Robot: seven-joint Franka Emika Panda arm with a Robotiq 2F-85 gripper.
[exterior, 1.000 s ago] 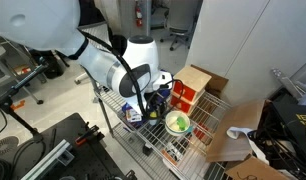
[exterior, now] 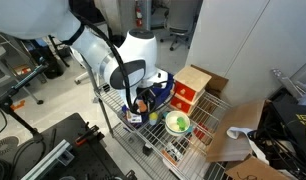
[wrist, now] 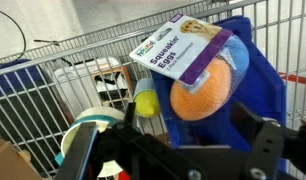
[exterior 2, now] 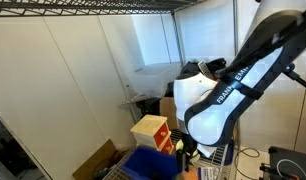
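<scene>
An orange and blue pack of toy (wrist: pixel 200 97) eggs with a "Squeakin' Eggs" card (wrist: pixel 181 48) lies in a blue bin (wrist: pixel 270 42) in the wrist view. My gripper is open above it, its dark fingers wide apart. Nothing is seen held between them, though the gripper's body covers the lower middle. Left of the bin sit a yellow object (wrist: pixel 146 98) and a white-green bowl (wrist: pixel 91 125). Exterior view 1 shows the bowl (exterior: pixel 178 122) and the yellow object (exterior: pixel 153 117) beside the arm; the bin is partly hidden behind the arm there.
A wire cart (exterior: pixel 143 150) carries these things. A red-and-white box (exterior: pixel 188 88) stands behind the bowl, and an open cardboard box (exterior: pixel 238 130) lies to the right. In exterior view 2 the white arm (exterior 2: pixel 213 110) hides part of the blue bin (exterior 2: pixel 153 163).
In exterior view 1 the arm's lower end has shifted left, away from the yellow object. An orange patch now shows beside the arm. The bowl and boxes have stayed put.
</scene>
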